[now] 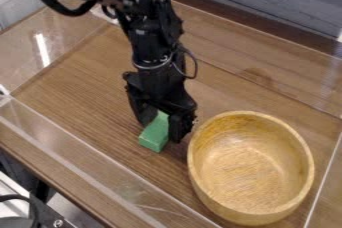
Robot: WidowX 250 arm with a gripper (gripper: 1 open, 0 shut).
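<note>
The black arm reaches down from the top centre of the camera view, and its gripper (162,112) stands open low over a green block (154,132) on the wooden table. The fingers straddle the upper part of the block. Whether they touch it is not clear.
A large yellow bowl (250,127) sits right beside the block at the lower right. The table to the left is clear, and a pale wall or edge runs along the back.
</note>
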